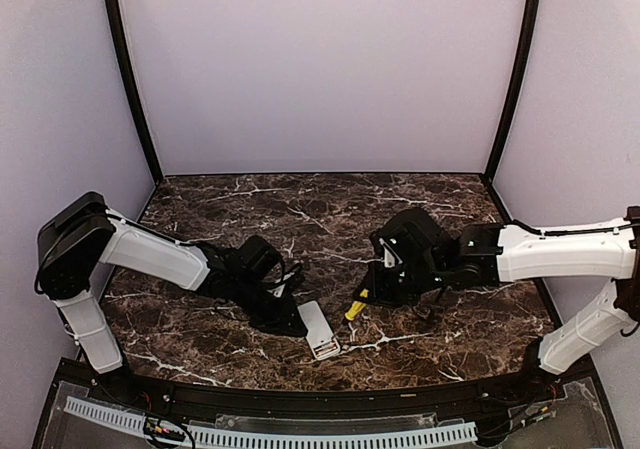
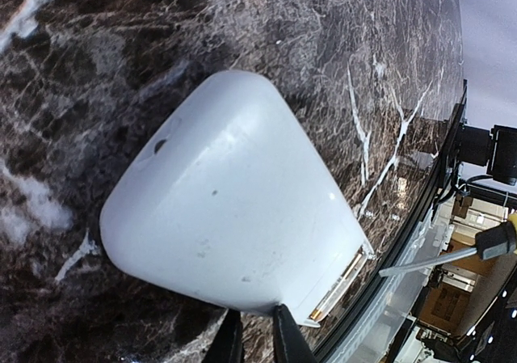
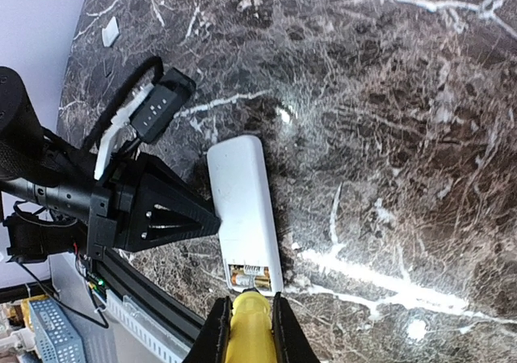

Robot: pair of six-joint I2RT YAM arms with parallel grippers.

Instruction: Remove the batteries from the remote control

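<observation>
A white remote (image 1: pixel 316 323) lies on the dark marble table, its open battery compartment (image 3: pixel 249 276) at the near end showing batteries inside. My left gripper (image 1: pixel 300 328) is shut on the remote's left edge; in the left wrist view its fingertips meet the white body (image 2: pixel 226 193). My right gripper (image 1: pixel 363 297) is shut on a yellow-handled screwdriver (image 3: pixel 249 331), held above the table to the right of the remote. In the left wrist view the tool's grey shaft (image 2: pixel 428 262) points toward the compartment end.
The marble table (image 1: pixel 240 199) is clear behind and to the right of both arms. Walls bound it at back and sides, and a dark rail (image 1: pixel 240 399) runs along the front edge.
</observation>
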